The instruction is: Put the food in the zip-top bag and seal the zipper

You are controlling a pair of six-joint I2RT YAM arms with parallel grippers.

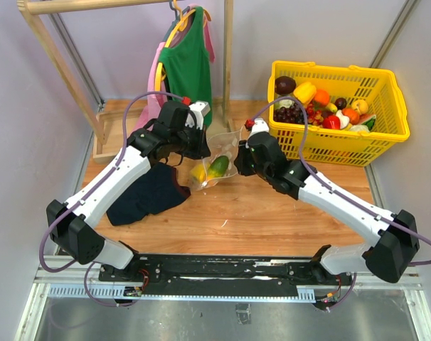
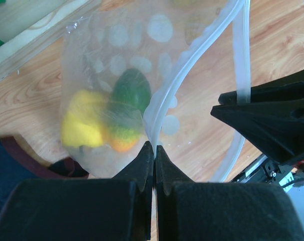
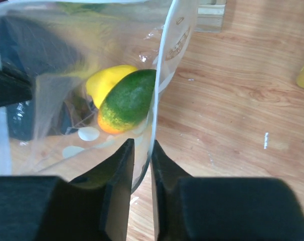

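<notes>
The clear zip bag (image 1: 226,149) lies mid-table holding a yellow pepper (image 2: 82,120) and a green-orange mango (image 3: 127,100). My left gripper is shut on one zipper edge of the bag's mouth, seen in the left wrist view. My right gripper is at the opposite edge, its fingertips either side of the bag's rim, part open; its dark fingers also show at the right of the left wrist view. The mouth stands open between the two grippers.
A yellow basket of fruit and vegetables (image 1: 386,142) is at the back right. A dark folded garment (image 1: 144,199) lies front left; a wooden rack (image 1: 59,64) with clothes stands behind. The front right table is clear.
</notes>
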